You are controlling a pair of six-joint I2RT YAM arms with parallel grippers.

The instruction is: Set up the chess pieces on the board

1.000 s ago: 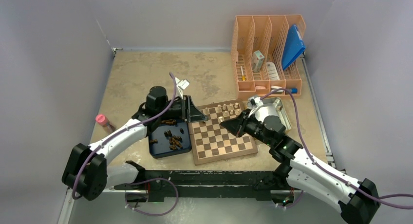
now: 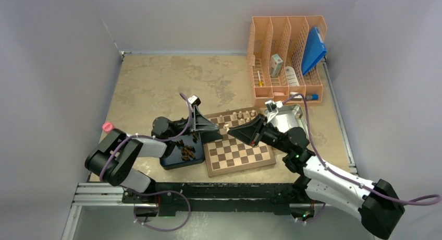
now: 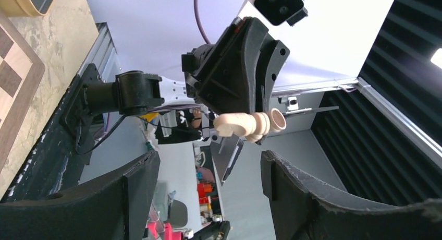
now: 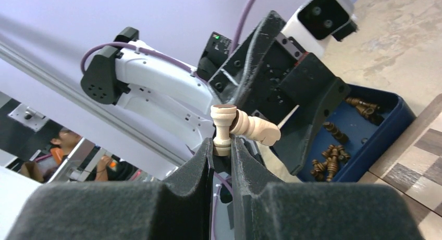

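My right gripper [image 2: 229, 129] is shut on a light chess piece [image 4: 222, 126], held above the board [image 2: 237, 157]. Across that piece, in the right wrist view, lies a second light piece [image 4: 259, 129], tilted and apparently touching it; whether the fingers grip this one too I cannot tell. Facing it from the left, my left gripper stands open with nothing between its fingers; the light piece [image 3: 237, 124] shows beyond them. Several light pieces [image 2: 247, 114] stand along the board's far side. Dark pieces [image 2: 187, 154] lie loose in the blue tray [image 2: 182, 166].
Behind the board rises an orange divided rack [image 2: 276, 88] with a blue folder [image 2: 314, 49]. A metal tray [image 2: 298, 111] lies right of the board, partly under the right arm. A pink-capped bottle [image 2: 107, 127] is at the left. The back-left table is clear.
My left arm has rolled and its elbow has swung right, its gripper now turned toward the right one. My right gripper has shifted slightly left, closing the distance between the two.
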